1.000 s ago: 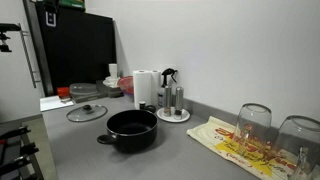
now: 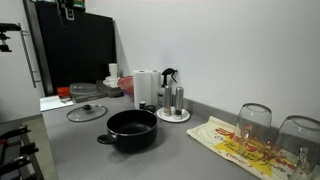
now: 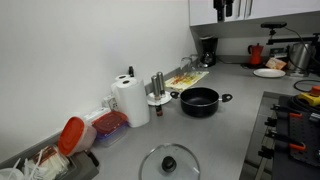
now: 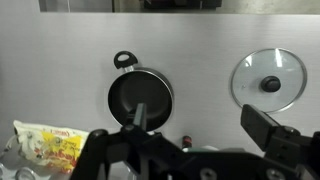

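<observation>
A black pot [image 2: 132, 131] with side handles sits uncovered on the grey counter; its dark inside looks empty in the wrist view. Apart from it, a glass lid [image 3: 168, 167] with a black centre knob lies flat on the counter, knob up. High above the counter is my gripper, its fingers [image 4: 140, 118] spread wide open with nothing between them. From there, the pot [image 4: 140, 98] appears at left and the lid [image 4: 269, 80] at right. Only the gripper's lower end shows at the top of both exterior views.
Paper towel rolls [image 3: 131, 101] and a white plate [image 2: 173, 115] with bottles and grinders stand along the wall. Glass jars [image 2: 253, 124] rest on a colored cloth [image 2: 222, 137]. A red container [image 3: 75, 132] stands at the near left of exterior view 2. Counter around the pot is clear.
In exterior view 1, my gripper has shifted to the right, still high up. The pot and the lid have not moved.
</observation>
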